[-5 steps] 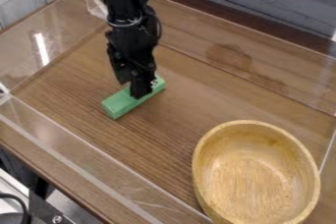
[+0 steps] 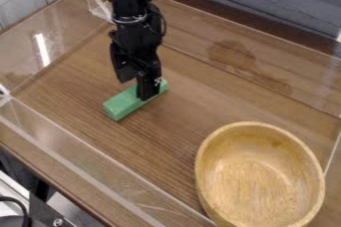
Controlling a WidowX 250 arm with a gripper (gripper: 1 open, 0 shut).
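Note:
A green rectangular object (image 2: 126, 106) lies flat and diagonal on the wooden table, left of centre. The black gripper (image 2: 135, 82) hangs from the arm above it, pointing down, with its fingers spread at the upper part of the green object. Nothing shows clearly held between them, and the tips are dark and hard to make out.
A large round beige bowl (image 2: 260, 176) stands at the lower right. The wooden table (image 2: 240, 92) is clear to the right and at the back. Dark cables lie past the table's lower left edge.
The gripper's fingers have shifted and look more spread than a second ago. The green object and the bowl stay where they were.

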